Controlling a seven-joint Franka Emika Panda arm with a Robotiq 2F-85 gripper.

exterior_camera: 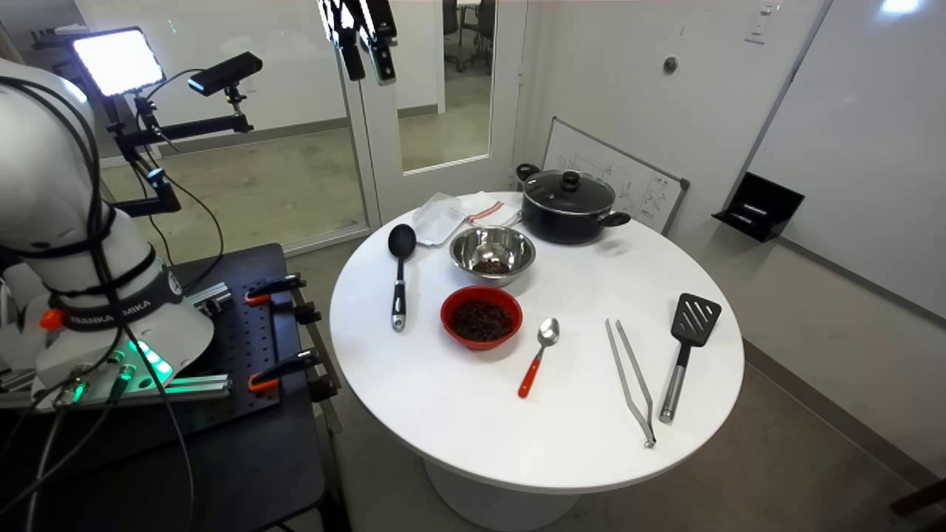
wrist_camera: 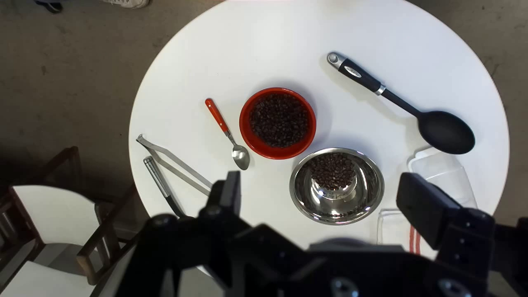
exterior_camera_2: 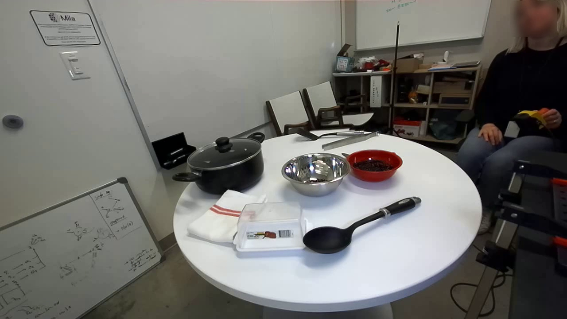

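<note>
My gripper stands open high above the round white table (wrist_camera: 277,42), nothing between its fingers; in exterior view 1 only its fingertips (exterior_camera: 383,66) and lower part show at the top edge. A red bowl (exterior_camera: 481,318) full of dark beans sits near the table's middle. Beside it, a steel bowl (wrist_camera: 337,186) holds a smaller heap of beans at one side. The red-handled spoon (exterior_camera: 538,356) lies apart from both bowls. A black serving spoon (exterior_camera_2: 361,226) lies at the edge nearest exterior view 2.
A lidded black pot (exterior_camera_2: 226,164) stands beside a folded towel (exterior_camera_2: 220,215) and a clear plastic box (exterior_camera_2: 271,227). Metal tongs (exterior_camera: 631,383) and a slotted spatula (exterior_camera: 687,346) lie at the opposite side. The table's front in exterior view 1 is bare.
</note>
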